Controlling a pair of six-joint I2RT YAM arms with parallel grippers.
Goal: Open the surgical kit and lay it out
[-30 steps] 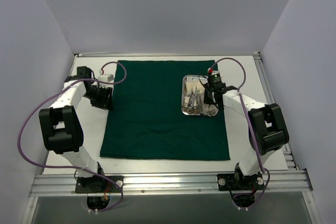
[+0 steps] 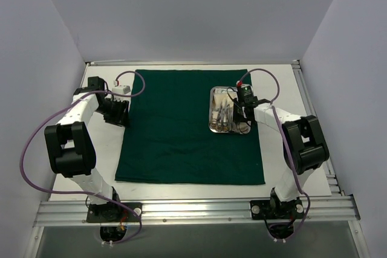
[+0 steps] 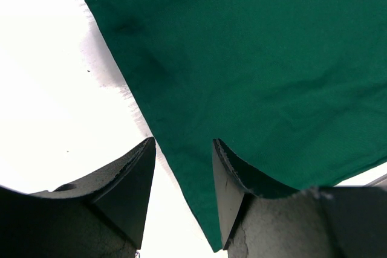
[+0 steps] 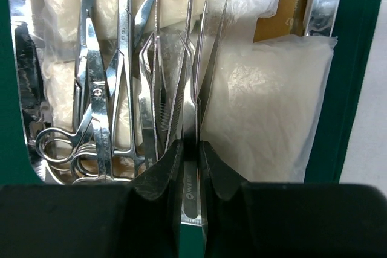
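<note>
A steel tray on the green cloth holds instruments and packets. In the right wrist view, scissors lie in its left part, several tweezers in the middle, and a white packet at right. My right gripper is over the tray, shut on a pair of tweezers marked with lettering, the tips pointing up the view. My left gripper stands open at the cloth's left edge, nothing between its fingers.
The cloth's left and front areas are bare. White table shows around the cloth. Grey walls enclose the back and sides.
My right arm has shifted slightly left and down over the tray since a second ago. The left arm has not moved.
</note>
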